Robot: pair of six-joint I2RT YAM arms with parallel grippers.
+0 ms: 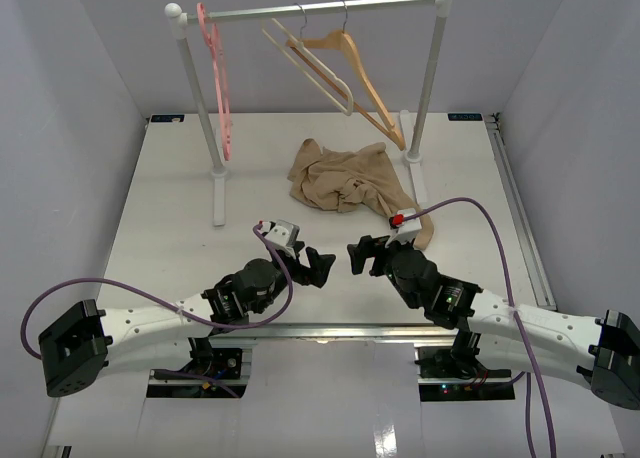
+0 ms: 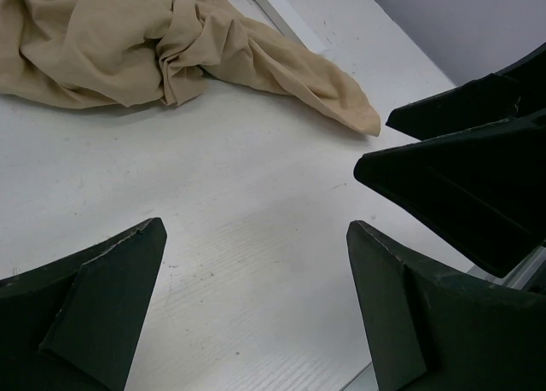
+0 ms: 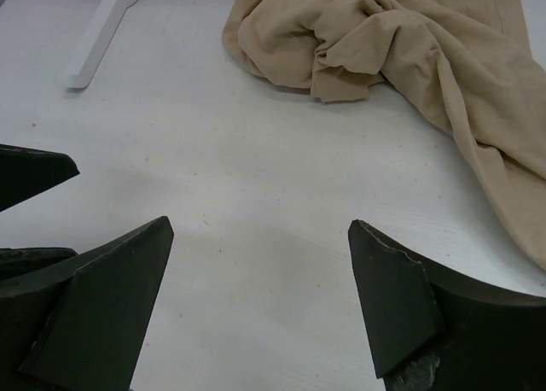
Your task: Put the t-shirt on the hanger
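Observation:
A tan T-shirt (image 1: 340, 178) lies crumpled on the white table beyond both grippers, also filling the top of the left wrist view (image 2: 111, 49) and right wrist view (image 3: 367, 41). Above it, a wooden hanger (image 1: 355, 63) and a cream hanger (image 1: 315, 73) hang from the rack's bar. My left gripper (image 1: 313, 266) and my right gripper (image 1: 368, 256) face each other low over the near table, both open with nothing between their fingers.
A pink hanger (image 1: 222, 88) hangs at the bar's left. The white rack (image 1: 195, 78) stands on two long feet either side of the shirt. The table's front and left are clear; walls bound the sides.

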